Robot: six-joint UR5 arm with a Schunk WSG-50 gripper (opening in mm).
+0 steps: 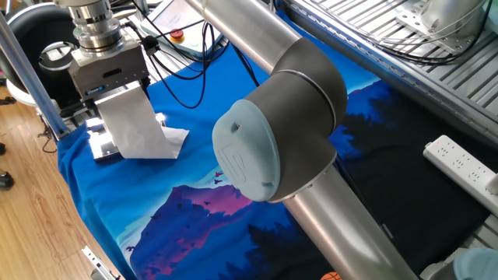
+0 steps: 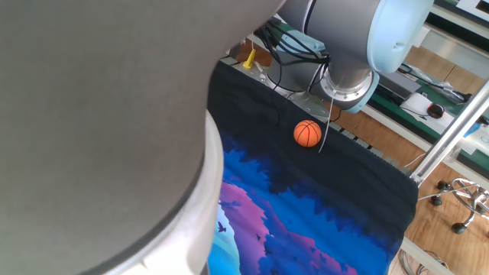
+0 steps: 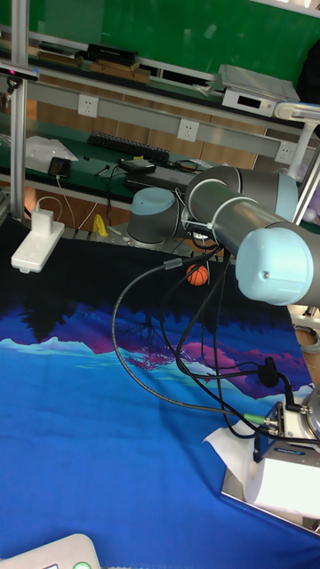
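At the upper left of exterior view 1, my gripper (image 1: pixel 114 84) points down over the blue printed cloth. A white sheet of paper (image 1: pixel 134 120) hangs in front of it and hides its fingers, so whether they are open or shut does not show. The sheet's lower end spreads beside a shiny metal plate (image 1: pixel 103 145) on the cloth. Exterior view 3 has the same white paper (image 3: pixel 289 484) at the lower right, close under the gripper's body (image 3: pixel 293 447), with the metal plate's edge (image 3: pixel 236 495) below. In exterior view 2 the arm blocks this area.
An orange ball (image 2: pixel 307 134) lies on the cloth's dark part, near the arm's base. A white power strip (image 1: pixel 464 165) is by the table edge. Cables (image 3: pixel 123 346) loop from the arm to the gripper. Much of the cloth (image 3: pixel 104 445) is clear.
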